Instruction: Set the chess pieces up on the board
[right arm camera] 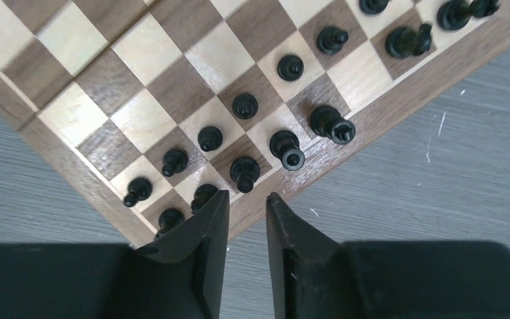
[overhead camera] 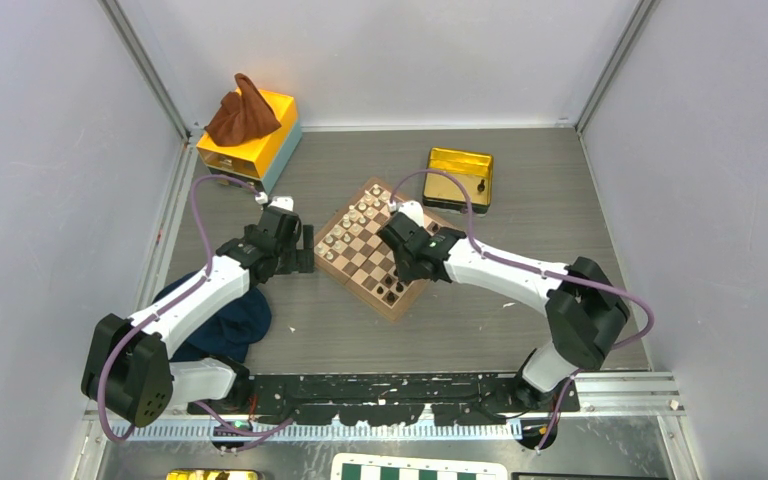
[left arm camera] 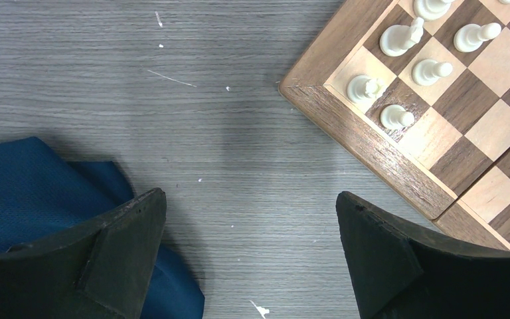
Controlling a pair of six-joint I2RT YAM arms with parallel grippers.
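The wooden chessboard (overhead camera: 365, 245) lies at an angle, white pieces along its left side and black pieces along its right. In the right wrist view a black bishop (right arm camera: 244, 171) stands upright on a dark back-row square. My right gripper hangs above the board's edge near it, fingers slightly apart and empty. Beside the bishop stand a tall black piece (right arm camera: 285, 147) and another tall one (right arm camera: 332, 124). A light back-row square between that one and a black knight (right arm camera: 408, 41) is bare. My left gripper is wide open off the board, holding nothing.
Behind the board an open gold tin (overhead camera: 460, 165) holds a dark piece (overhead camera: 481, 186). A yellow box (overhead camera: 265, 130) with brown cloth stands back left. Blue cloth (overhead camera: 230, 325) lies by the left arm. The table right of the board is clear.
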